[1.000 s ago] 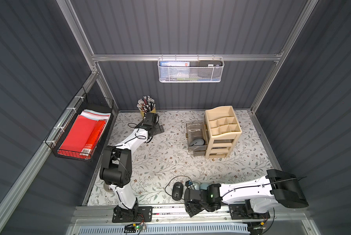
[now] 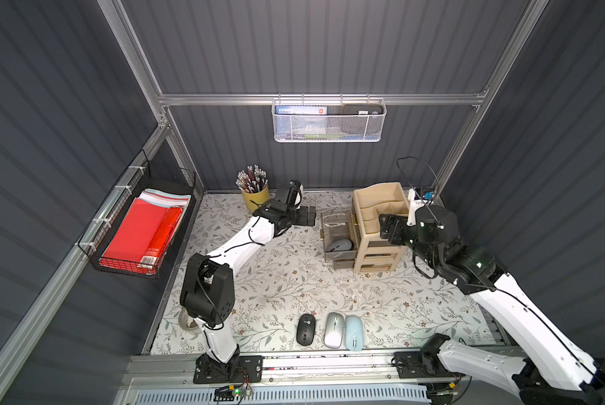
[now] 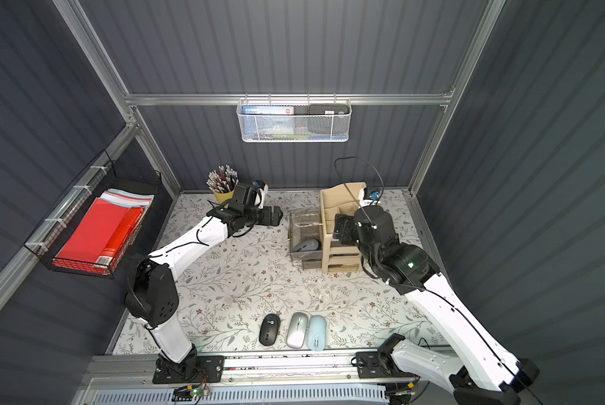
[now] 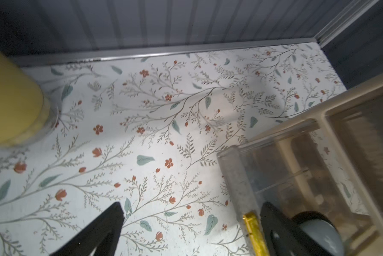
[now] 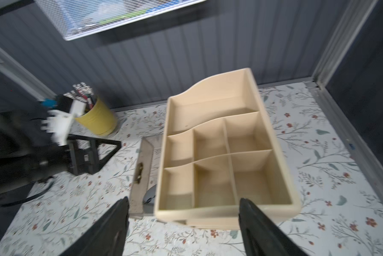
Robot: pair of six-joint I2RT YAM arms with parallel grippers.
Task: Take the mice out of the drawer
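Note:
A dark grey mouse lies inside the pulled-out clear drawer of the beige organizer. In the left wrist view the mouse shows partly behind one finger. My left gripper stands open and empty, just left of the drawer front. Over the organizer's right side hangs my right gripper, also open; the right wrist view has the organizer's top compartments in front of its spread fingers. By the table's front edge rest a black mouse, a white mouse and a light blue mouse.
A yellow pen holder stands behind the left arm. On the back wall hangs a white wire basket, and a black tray with red folders is at the left. The middle of the table is clear.
My right arm has swung from the front edge, by the mice, up and back to the organizer. The left gripper has moved right toward the drawer. The mouse in the drawer has stayed put.

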